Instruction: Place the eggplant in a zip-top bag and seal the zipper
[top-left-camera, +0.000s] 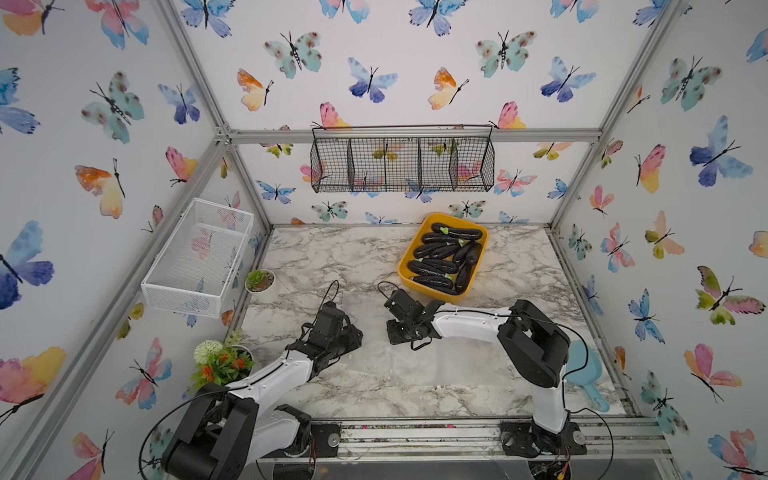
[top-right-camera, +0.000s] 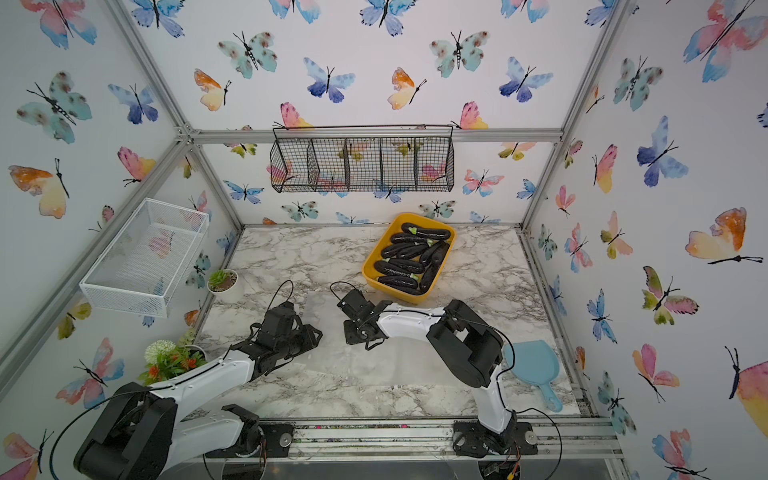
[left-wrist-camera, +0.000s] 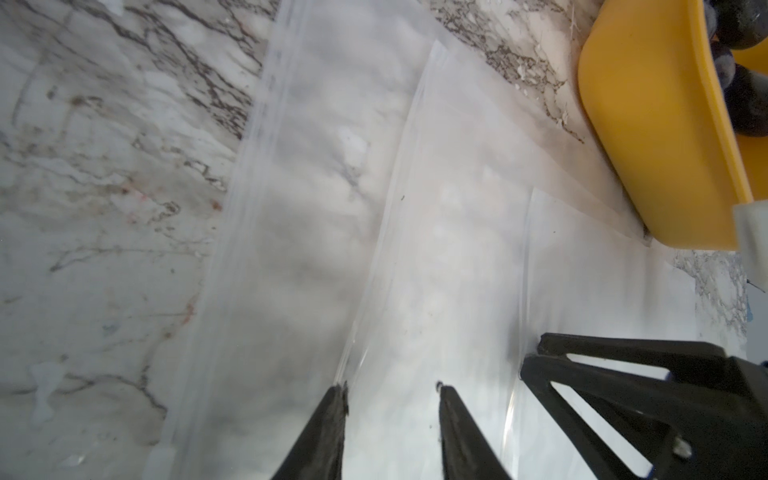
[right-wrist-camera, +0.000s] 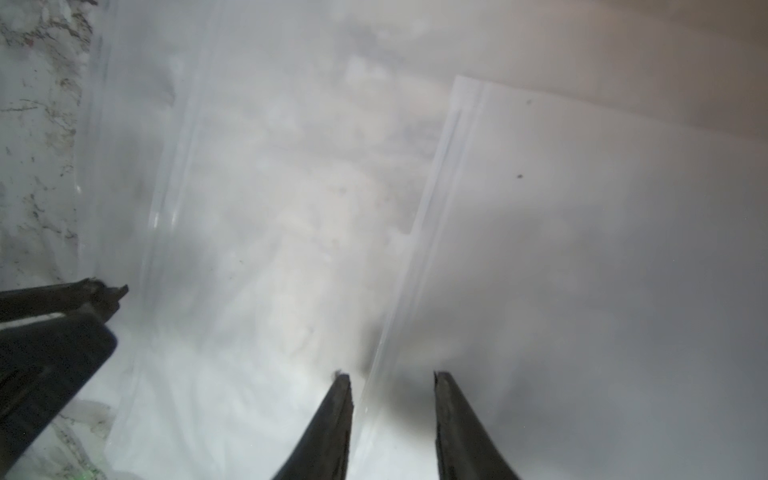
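Note:
Several clear zip top bags lie flat and overlapping on the marbled table; a bag (top-left-camera: 464, 364) shows in the top left view, its film hard to make out. Zipper strips cross a bag (left-wrist-camera: 448, 200) in the left wrist view and a bag (right-wrist-camera: 576, 264) in the right wrist view. My left gripper is open over the bags' left part, nothing between its fingers. Beside it, my right gripper hovers over a zipper strip, its fingers apart and empty. Dark eggplants (top-left-camera: 444, 260) fill a yellow tub (top-left-camera: 412, 240) behind the arms.
A light blue dustpan (top-right-camera: 534, 364) lies at the right. Left of the arms stand a small potted plant (top-left-camera: 260, 280) and a flowering plant (top-left-camera: 220, 364). A black wire basket (top-left-camera: 402, 164) hangs on the back wall. Bare table lies at the back left.

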